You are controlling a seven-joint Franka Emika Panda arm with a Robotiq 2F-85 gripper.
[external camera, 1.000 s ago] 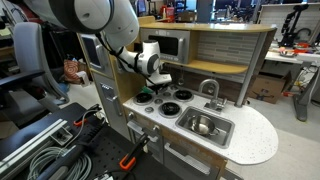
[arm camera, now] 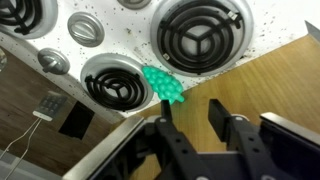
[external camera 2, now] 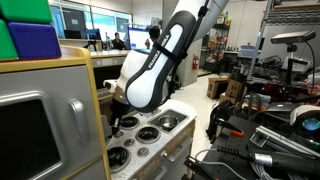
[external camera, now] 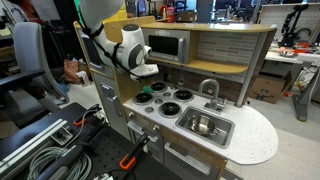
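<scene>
A bright green toy-like object (arm camera: 165, 85) lies at the edge of the white stove top, beside a burner in the wrist view. From exterior view 1 the same green object (external camera: 147, 90) shows at the stove's back-left side. My gripper (external camera: 153, 69) is above the stove's back, higher than the green object and apart from it. The two dark fingertips of the gripper stand apart at the lower part of the wrist view, with only wooden surface visible between them. In exterior view 2 the arm (external camera 2: 145, 85) hides part of the stove, and the green object cannot be made out.
Several black burners (external camera: 170, 108) cover the stove top, with knobs (arm camera: 85, 30) among them. A sink (external camera: 205, 125) with a tap (external camera: 213, 92) lies to the right. The microwave (external camera: 167, 45) and wooden shelf (external camera: 215, 65) overhang the back. White counter (external camera: 250, 140) is clear at far right.
My gripper has risen and drawn back to the left, away from the stove top. The green object appears to stay in about the same place.
</scene>
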